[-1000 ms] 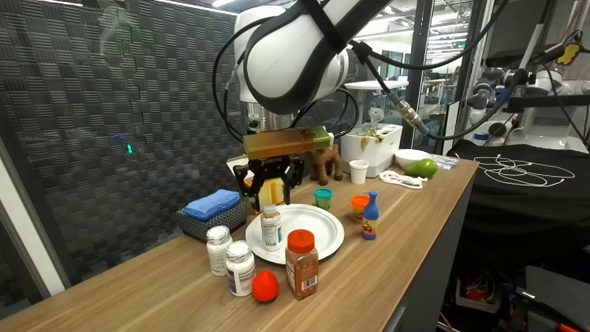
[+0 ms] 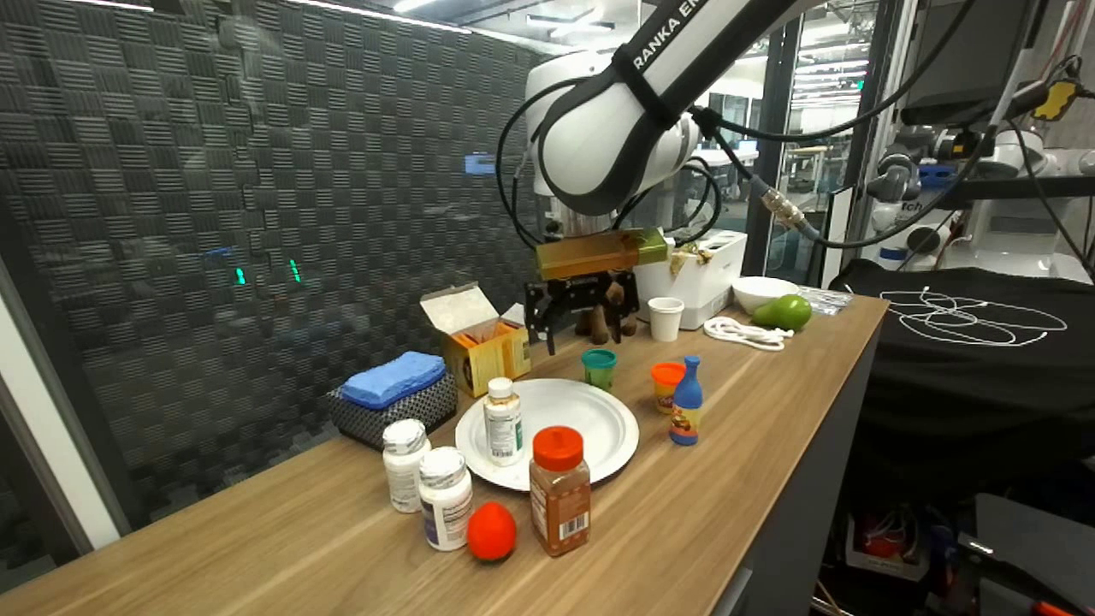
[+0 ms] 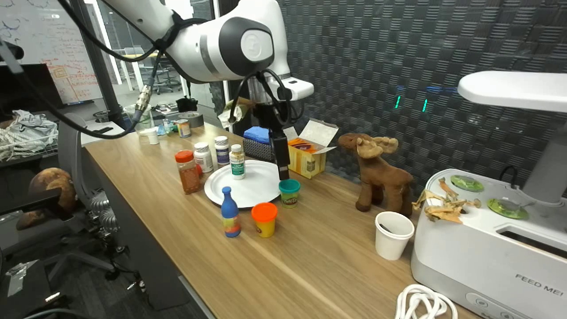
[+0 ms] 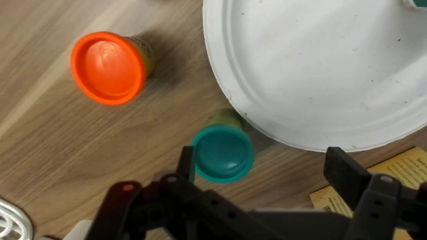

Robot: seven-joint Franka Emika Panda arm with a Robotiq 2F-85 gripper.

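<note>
My gripper is open, its fingers wide apart with nothing held. In the wrist view the teal-lidded tub lies below it, close beside the left finger and off-centre in the gap. Exterior view 1 has the gripper above the table behind that tub. The white plate bears an upright white bottle with a green label. An orange-lidded yellow tub and a blue toy bottle stand on the table in front of the plate.
Beside the plate sits an open yellow box. A brown plush moose, a paper cup and a white planter stand farther along. Several bottles, including a red-lidded spice jar, crowd the plate's other side. The table's front strip is clear.
The arm and open gripper have moved from over the plate's bottle and yellow box toward the teal tub and moose, rightward in exterior view 1. The table objects look unmoved.
</note>
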